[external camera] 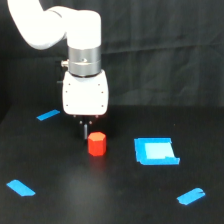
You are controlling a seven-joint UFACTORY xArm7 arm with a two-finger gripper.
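Note:
A red block [97, 144] with a hexagonal outline sits on the dark table, near the middle. My gripper [87, 128] hangs from the white arm, low over the table, just behind and slightly left of the block in the picture. Its fingers are dark against the dark background, so whether they stand open or shut does not show. The block partly overlaps the area below the fingertips, and I cannot tell whether they touch it.
To the right lies a blue-rimmed tray [139, 150] with a pale inside. Flat blue pieces lie at the far left [48, 115], front left [20, 188] and front right [190, 196]. The table's front middle is clear.

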